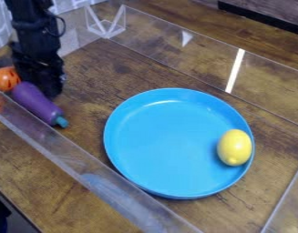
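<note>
My dark gripper (39,68) is low at the upper left, just behind a purple eggplant-like toy (32,100) and beside an orange object (5,79). It is blurred, so whether it holds anything or is open cannot be made out. A blue plate (158,136) lies on the wooden surface at centre right, with a yellow egg-shaped toy (234,147) on its right side.
Clear plastic walls (84,177) border the work area. The wood (127,68) between my gripper and the plate is bare.
</note>
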